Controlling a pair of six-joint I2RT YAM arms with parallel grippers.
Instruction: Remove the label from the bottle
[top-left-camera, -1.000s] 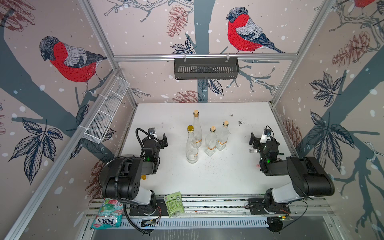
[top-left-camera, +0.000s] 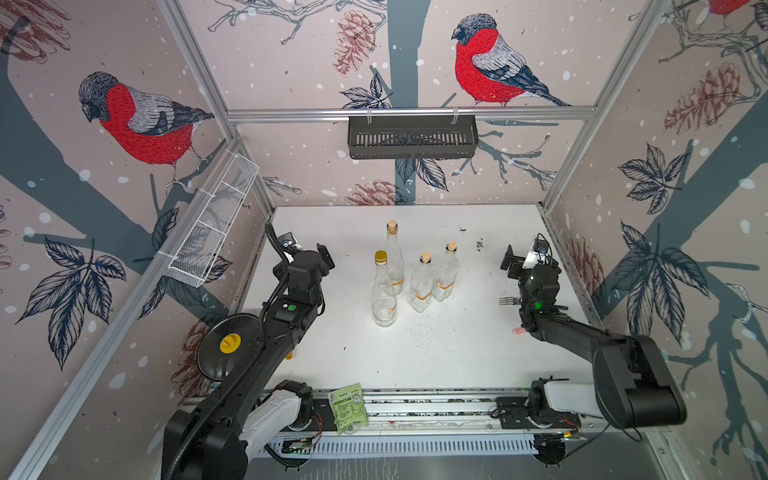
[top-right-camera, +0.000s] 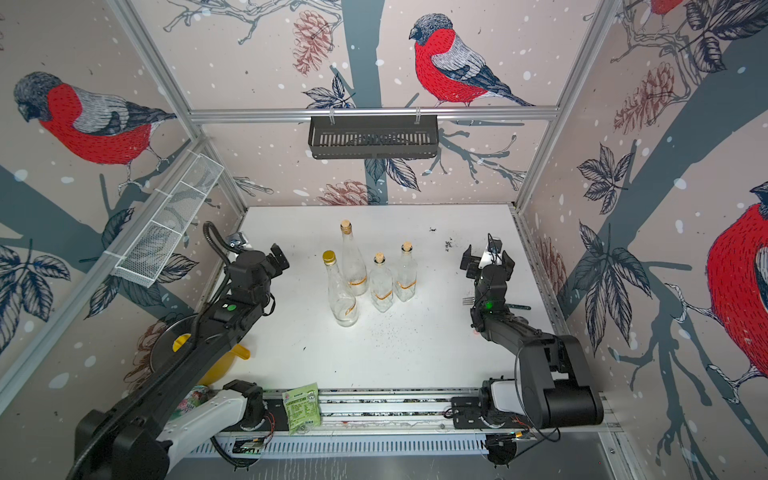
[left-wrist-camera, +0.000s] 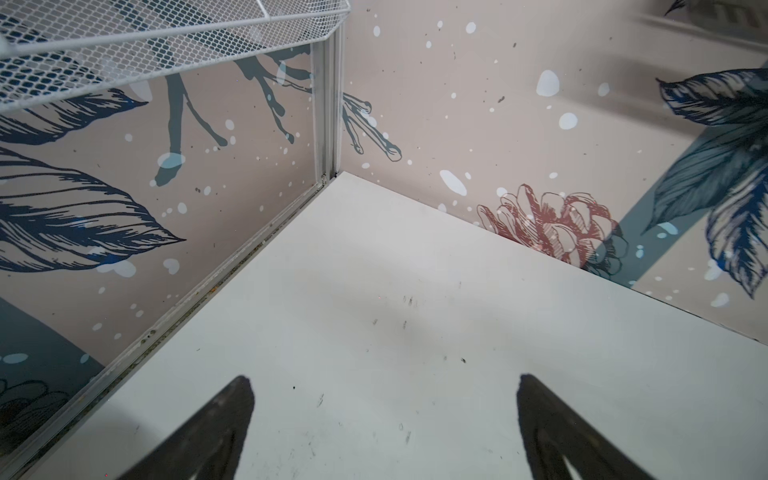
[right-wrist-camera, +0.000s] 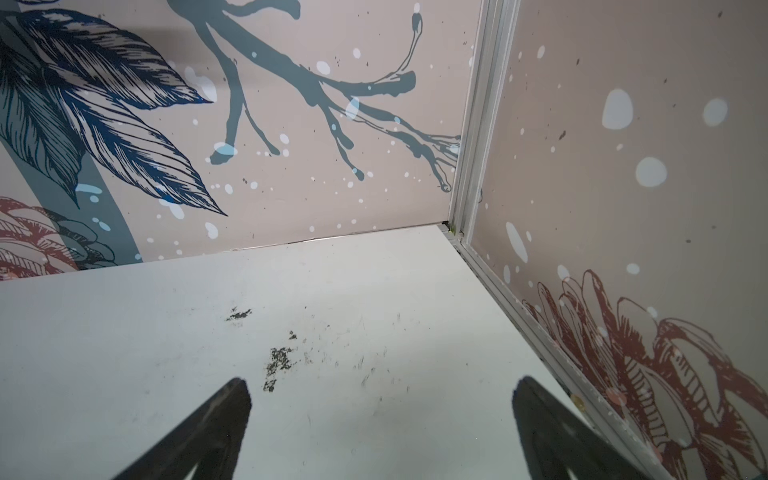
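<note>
Four clear glass bottles stand mid-table: a tall yellow-capped one (top-left-camera: 384, 304) in front, a tall corked one (top-right-camera: 353, 268) behind it, and two shorter corked ones, the nearer (top-left-camera: 421, 288) and the farther (top-left-camera: 445, 280). Thin orange bands circle the corked bottles; whether these are labels I cannot tell. My left gripper is open above the left part of the table, apart from the bottles. My right gripper is open above the right part, also empty and apart from them.
A fork (top-left-camera: 506, 301) lies by my right arm. A pot (top-left-camera: 214, 360) sits at the front left. A white mesh shelf (top-left-camera: 209, 224) hangs on the left wall, a dark basket (top-left-camera: 412, 152) on the back rail. The back of the table is clear.
My left arm has stretched forward, its gripper rising and shifting toward the back left. My right arm has risen and moved slightly back. The bottles are unchanged.
</note>
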